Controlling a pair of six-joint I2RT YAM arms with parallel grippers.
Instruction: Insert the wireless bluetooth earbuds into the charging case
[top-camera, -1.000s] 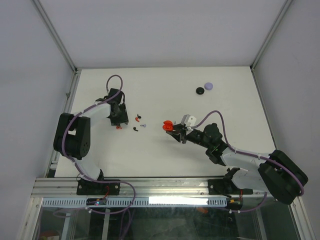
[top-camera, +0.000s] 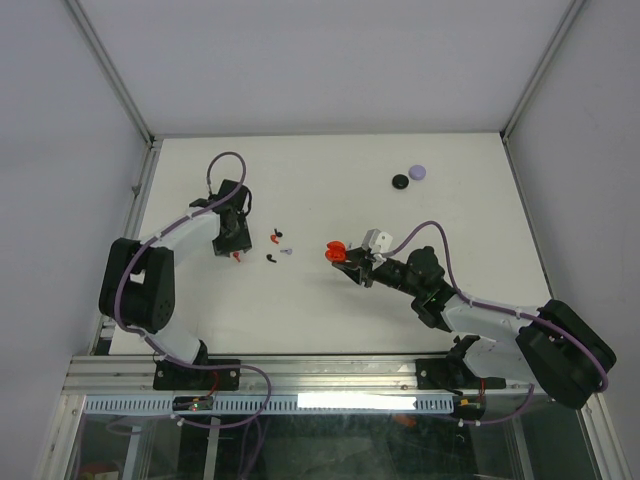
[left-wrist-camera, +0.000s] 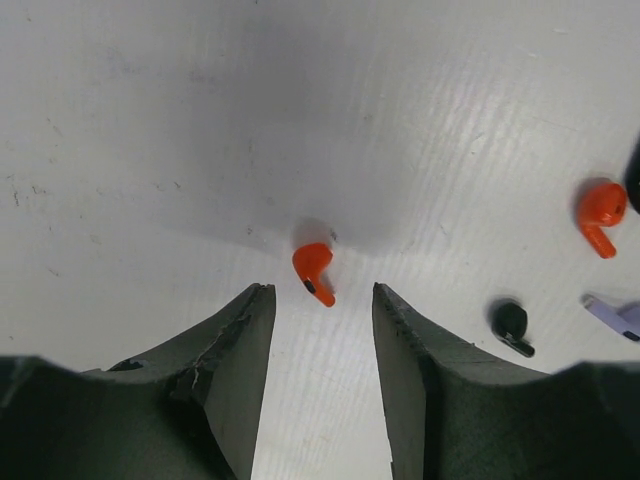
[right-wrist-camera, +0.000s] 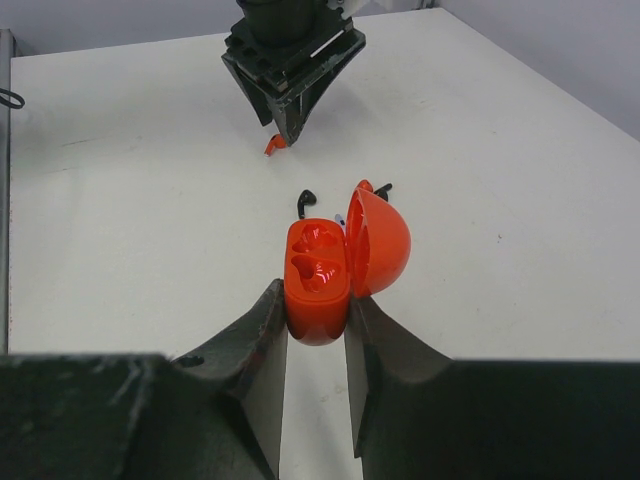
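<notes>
My right gripper is shut on the red charging case (right-wrist-camera: 317, 270), whose lid stands open; both earbud hollows in it look empty. It is held in the air right of the table's middle. In the left wrist view a red earbud (left-wrist-camera: 314, 268) lies on the white table, its stem pointing down toward the gap of my left gripper. The fingers there are part open around nothing, above the tabletop. A second red earbud (left-wrist-camera: 602, 212) lies farther right in that view, with a black earbud (left-wrist-camera: 511, 322) below it.
Beside the black earbud lies a purple earbud (left-wrist-camera: 615, 315). A black round case (top-camera: 400, 182) and a purple round case (top-camera: 417, 173) stand at the back right. The table (top-camera: 310, 190) is bare across its middle and front.
My left arm has shifted slightly left, near the leftmost red earbud. The right arm and its case have stayed still.
</notes>
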